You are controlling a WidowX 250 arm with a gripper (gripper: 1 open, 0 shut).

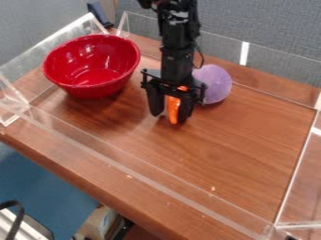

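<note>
The black gripper (pixel 174 97) is lowered to the wooden table, its fingers around an orange object (pixel 179 98) that is partly hidden by them. Whether the fingers grip it cannot be told. Directly behind and right of the gripper lies a purple round object (pixel 215 82), partly covered by the arm.
A large red bowl (pixel 90 66) stands at the back left of the table, close to the gripper. Clear plastic walls edge the table. The front and right of the table are bare.
</note>
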